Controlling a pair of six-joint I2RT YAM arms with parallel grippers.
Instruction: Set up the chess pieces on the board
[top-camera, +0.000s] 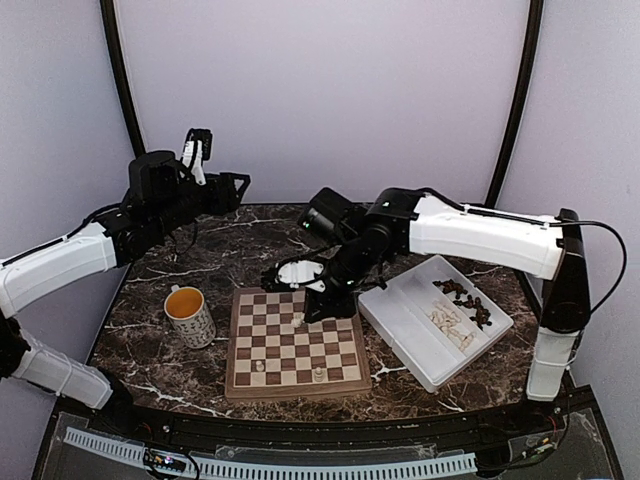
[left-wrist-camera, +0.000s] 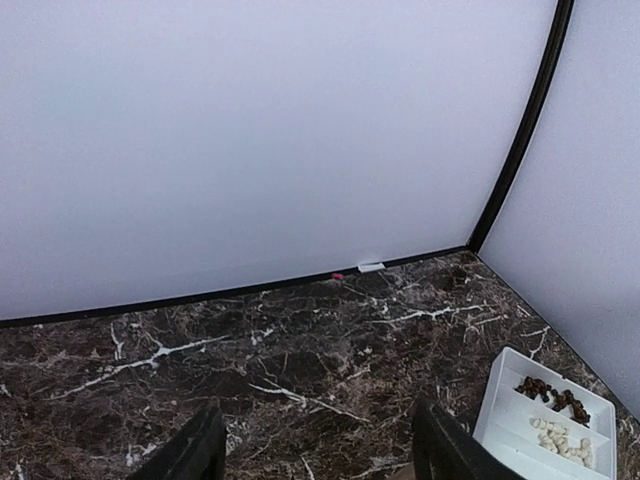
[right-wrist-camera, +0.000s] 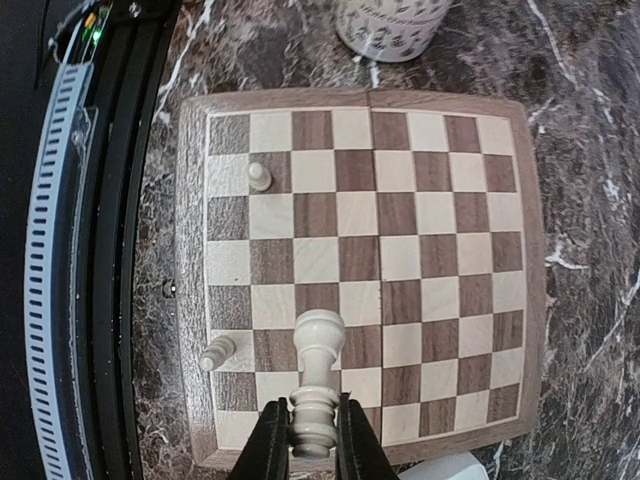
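Note:
The chessboard (top-camera: 250, 340) lies mid-front on the marble table, bearing two small white pieces (right-wrist-camera: 259, 176) in the right wrist view. My right gripper hangs over the board, shut on a white chess piece (right-wrist-camera: 320, 340) that points out from its fingers. My left gripper (top-camera: 225, 195) is raised at the back left, open and empty; its fingertips edge into the bottom of the left wrist view. The white tray (top-camera: 400, 330) at the right holds dark pieces (top-camera: 460, 298) and white pieces (top-camera: 450, 325) in compartments.
A patterned mug (top-camera: 190, 325) stands just left of the board. Bare marble (left-wrist-camera: 300, 360) lies at the back. Walls close in the table at back and sides.

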